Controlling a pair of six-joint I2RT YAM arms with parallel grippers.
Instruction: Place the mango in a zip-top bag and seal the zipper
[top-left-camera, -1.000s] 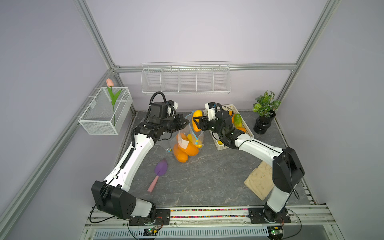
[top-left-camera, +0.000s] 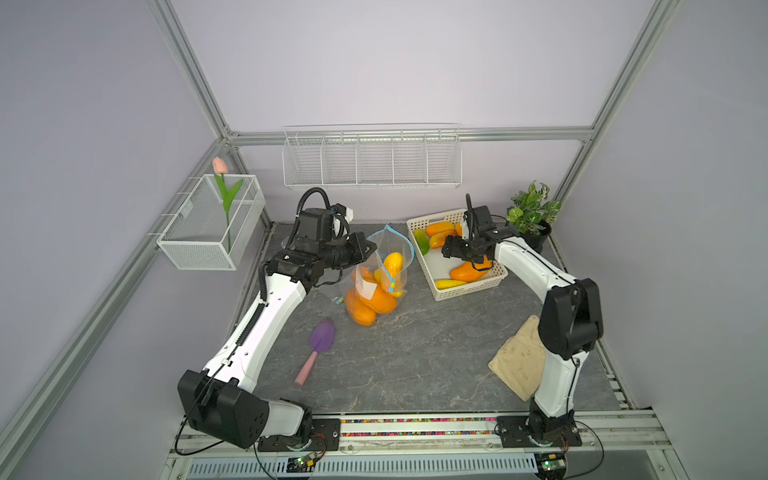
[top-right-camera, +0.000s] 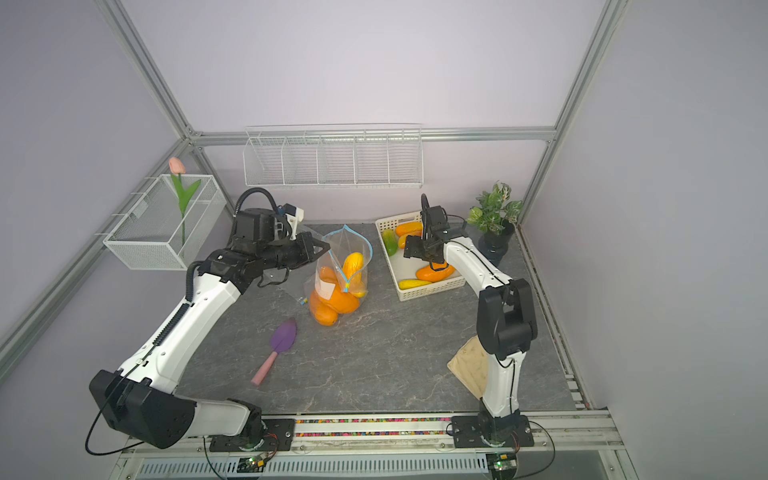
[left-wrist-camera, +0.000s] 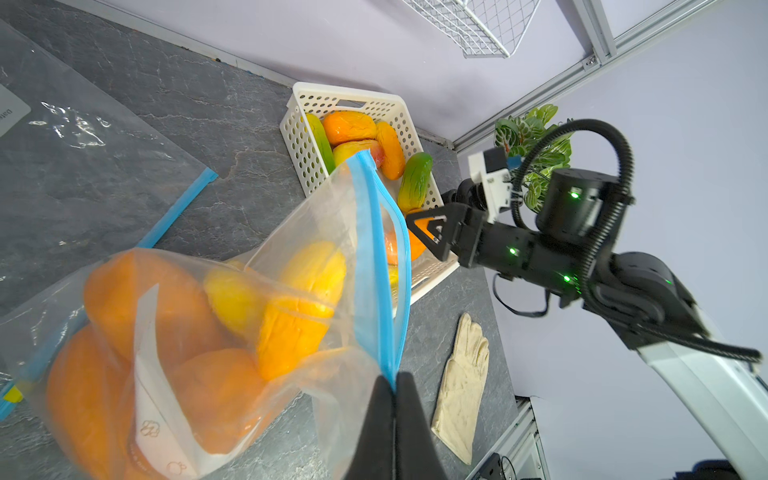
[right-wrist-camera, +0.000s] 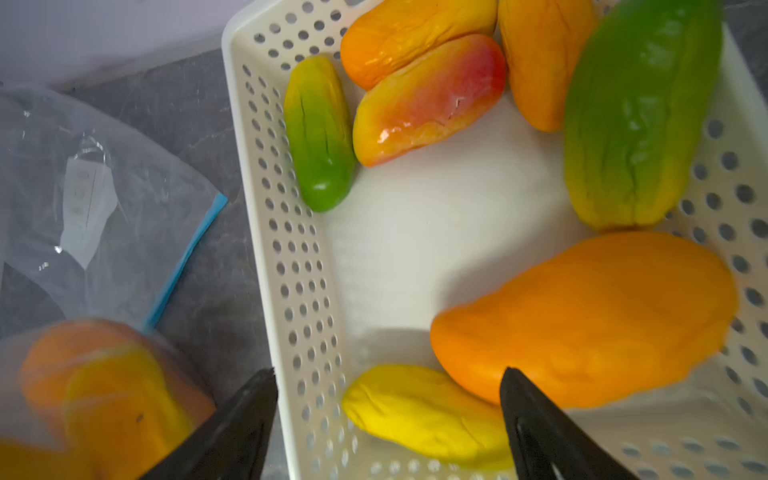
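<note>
A clear zip top bag (top-left-camera: 404, 246) with a blue zipper stands with its mouth open, left of the basket. Several orange and yellow mangoes lie inside it, among them a yellow-orange mango (left-wrist-camera: 300, 308) leaning high near the mouth. My left gripper is shut on the bag's blue-edged rim, holding the mouth up. Over the white basket (top-left-camera: 472, 292) hangs my right gripper, open, nothing between its fingers. Below it in the basket are a yellow mango (right-wrist-camera: 428, 408) and a large orange mango (right-wrist-camera: 588, 320).
More green, red and orange mangoes fill the basket's far side, including a green mango (right-wrist-camera: 640, 120). Another clear bag (left-wrist-camera: 72, 144) lies flat. A purple spatula (top-left-camera: 321, 336), a beige glove (top-left-camera: 520, 357) and a potted plant (top-left-camera: 532, 212) stand around. The front middle table is clear.
The yellow-orange mango left my right gripper and now rests inside the bag. That gripper moved right, from the bag's mouth to over the basket. The left gripper stayed put.
</note>
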